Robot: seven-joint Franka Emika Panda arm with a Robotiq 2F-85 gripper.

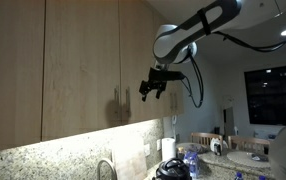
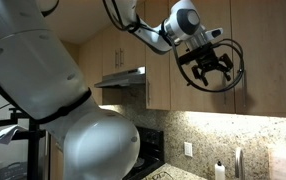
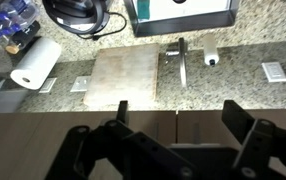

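Tall wooden cabinet doors (image 1: 78, 75) fill the upper wall in exterior view 1. Two vertical bar handles (image 1: 116, 102) sit near the seam, and the doors look flush there. My gripper (image 1: 151, 94) hangs just in front of the right door, apart from the handles as far as this view shows. From exterior view 2, the gripper (image 2: 213, 76) is seen against the upper cabinets (image 2: 268, 60), its fingers spread. The wrist view looks down past the cabinet's lower edge (image 3: 178, 125); dark fingers (image 3: 111, 132) stand wide apart at the bottom, nothing between them.
Below lies a speckled counter with a cutting board (image 3: 123, 78), a faucet (image 3: 182, 62), a sink (image 3: 188, 18) and a paper towel roll (image 3: 35, 64). A white bottle (image 2: 220, 171) stands on the counter. Chairs and a table occupy the far right.
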